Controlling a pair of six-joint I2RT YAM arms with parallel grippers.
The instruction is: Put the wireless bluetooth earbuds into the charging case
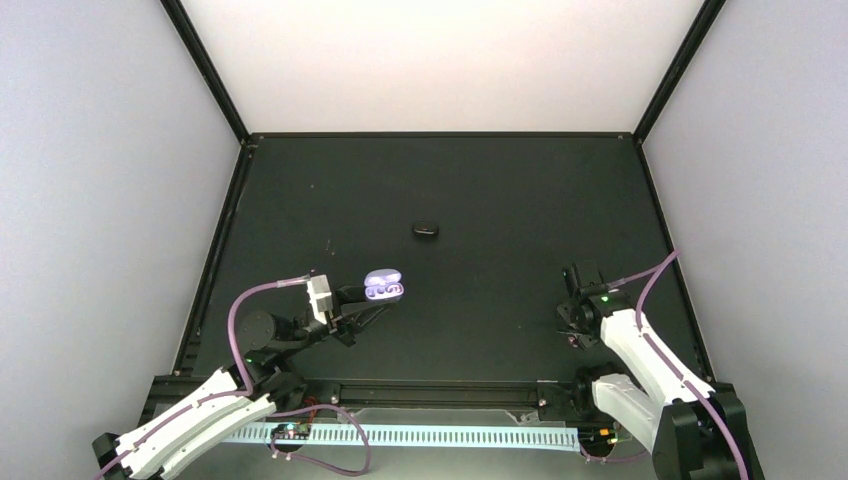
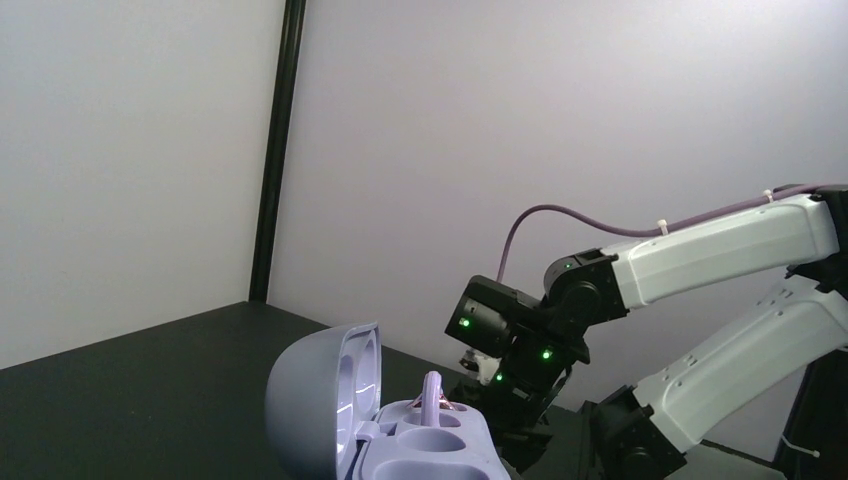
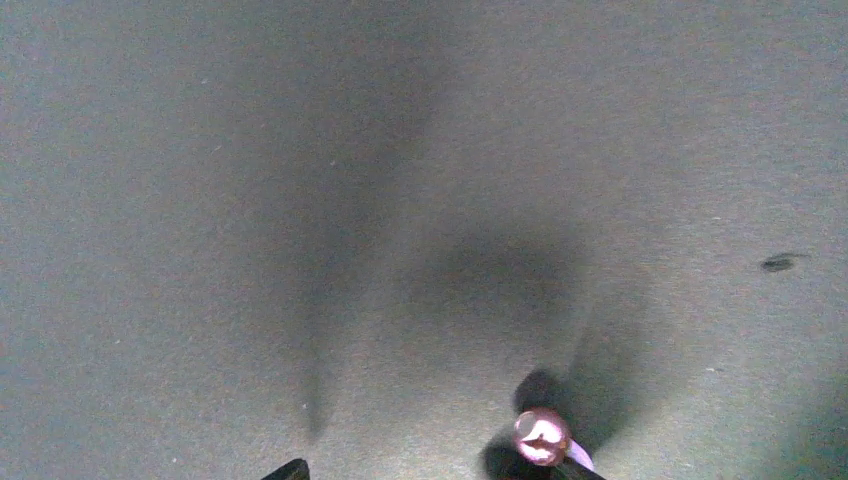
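Note:
My left gripper (image 1: 372,303) is shut on the lilac charging case (image 1: 384,290), which it holds raised off the table with the lid open. In the left wrist view an earbud (image 2: 431,400) stands in the case, stem up, beside an empty-looking hollow (image 2: 430,440); the holding fingers are hidden there. Low over the right side of the table, my right gripper has its fingers apart. Another earbud (image 3: 541,438) with a shiny pink tip lies near its right finger, partly cut off by the lower edge; contact cannot be made out.
A small black object (image 1: 425,230) lies on the table (image 1: 480,180) beyond the case. Between the two arms the dark surface is clear. Side walls and a front rail bound the work area.

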